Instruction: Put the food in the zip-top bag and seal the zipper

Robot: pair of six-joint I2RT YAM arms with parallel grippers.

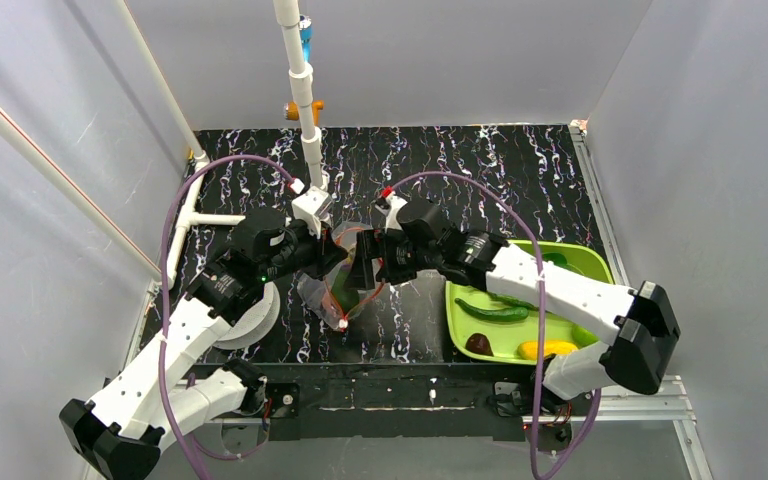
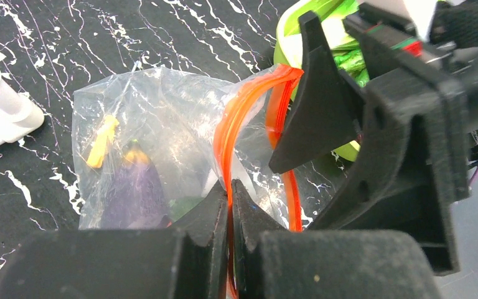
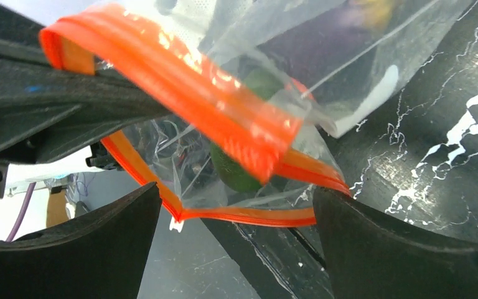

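The clear zip top bag (image 1: pixel 315 292) has an orange zipper rim (image 2: pixel 226 140) and stands with its mouth spread. Pinching one side of that rim is my left gripper, shut. My right gripper is at the bag's mouth, its fingers wide apart and empty. Beyond them, a dark green vegetable (image 3: pixel 231 171) lies in the bag. Through the plastic, the left wrist view shows a purple eggplant (image 2: pixel 135 193) and a small yellow piece (image 2: pixel 101 142). Part of the bag's inside is hidden by my fingers.
A green tray (image 1: pixel 450 325) at the right holds several foods, among them a green pepper (image 1: pixel 492 313) and a yellow one (image 1: pixel 548 349). A round white object sits left of the bag. A white pipe (image 1: pixel 305 110) rises behind it. The back right tabletop is clear.
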